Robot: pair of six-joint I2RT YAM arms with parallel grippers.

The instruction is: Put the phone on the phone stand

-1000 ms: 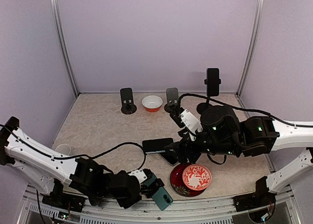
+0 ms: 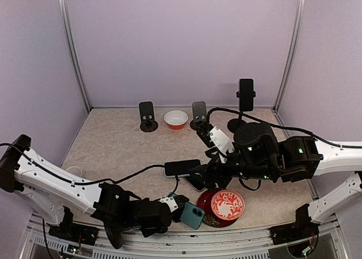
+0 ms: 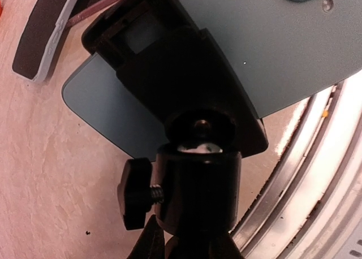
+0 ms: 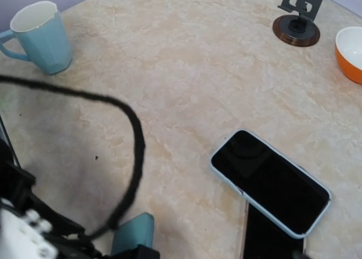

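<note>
A teal phone is held in a black clamp mount at my left gripper, low centre in the top view; the left wrist view shows its grey-blue back behind the clamp and ball joint. The left gripper is shut on that mount. My right gripper hangs above two dark phones lying on the table; whether it is open or shut is unclear. Phone stands line the back, one at the centre, one taller at the right.
An orange-white bowl sits between stands. Stacked red plates are at the front right. A light-blue mug appears in the right wrist view. The middle-left table is clear.
The left arm with the mount and teal phone has shifted slightly right and up in the top view. The right arm is essentially unchanged.
</note>
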